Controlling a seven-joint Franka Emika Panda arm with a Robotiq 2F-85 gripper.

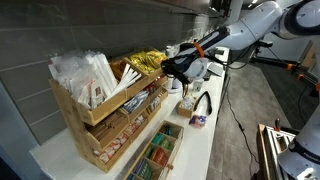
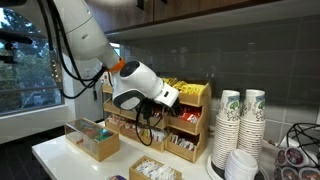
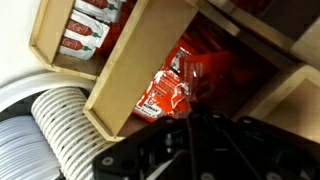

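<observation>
In the wrist view, my gripper is shut above a wooden compartment holding red packets. A blurred red packet with a pale patch shows right at the fingertips; whether it is pinched between them or just lies behind them is unclear. In exterior view 2 the white arm reaches to the right end of the wooden shelf, where red items sit in the bins. Exterior view 1 shows the arm at the shelf's far end, its fingers too small to make out.
Stacked paper cups and white lids stand right of the shelf. A divided wooden tray and a small wooden box sit on the white table. Packets with red print fill a neighbouring compartment.
</observation>
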